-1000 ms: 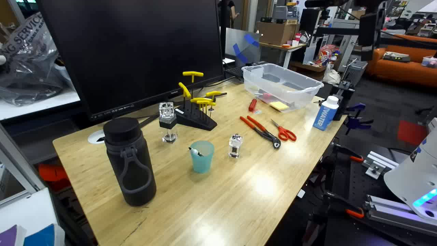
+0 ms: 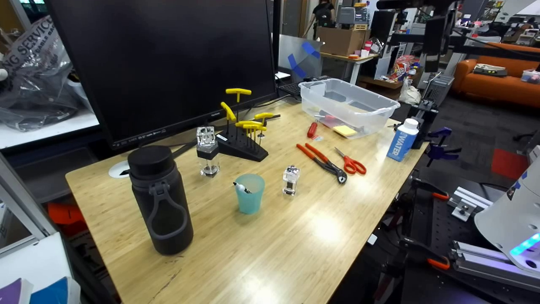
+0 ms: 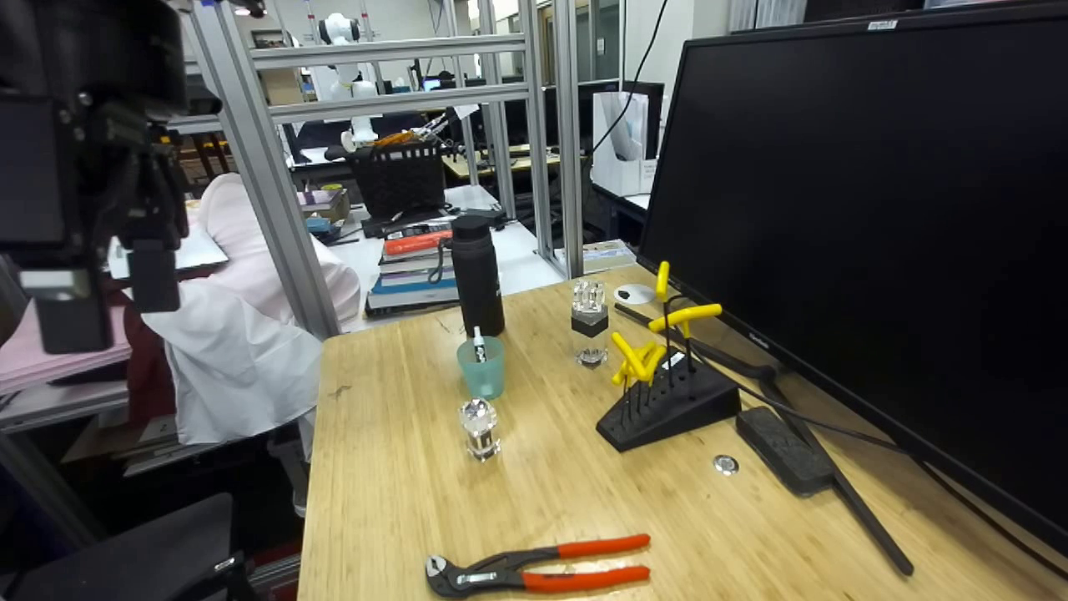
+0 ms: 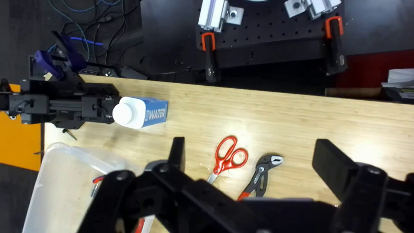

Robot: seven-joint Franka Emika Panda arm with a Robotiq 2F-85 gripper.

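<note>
High above the table, my gripper is open, its two black fingers wide apart with only the view of the table between them. Far below, between the fingers in the wrist view, lie red-handled scissors (image 4: pixel 219 165) and black pliers with red grips (image 4: pixel 260 174). Upright at the table's edge stands a blue and white water carton (image 4: pixel 155 112). A teal cup (image 2: pixel 250 197) holds a white marker (image 2: pixel 241 187). Near it is a small clear crystal piece (image 2: pixel 290 180); a taller one with a dark band (image 2: pixel 207 152) stands by the hex key holder (image 2: pixel 243 144).
A tall black bottle (image 2: pixel 160 202) stands at one end of the table, and a clear plastic bin (image 2: pixel 349 106) at the other. A large monitor (image 2: pixel 172 61) lines the back. Bare wood (image 2: pixel 283 248) lies open along the front.
In exterior view 1, the gripper at the top right has shifted left a little. The objects on the table have stayed in place.
</note>
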